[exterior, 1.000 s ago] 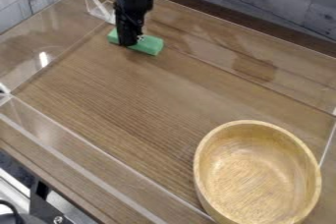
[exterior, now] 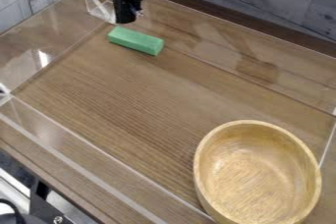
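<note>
A green rectangular block (exterior: 136, 40) lies on the wooden table (exterior: 144, 110) in the upper middle of the camera view. The black gripper (exterior: 125, 14) is at the top edge, up and to the left of the block and apart from it, with a pale, clear piece beside it. Its fingers are too small and dark to tell whether they are open or shut.
A round beige bowl (exterior: 256, 172) sits at the lower right. A grey wall runs along the back, and the table's left edge shows at the lower left. The middle of the table is clear.
The gripper has moved up toward the back, off the green block, which now shows uncovered in about the same place.
</note>
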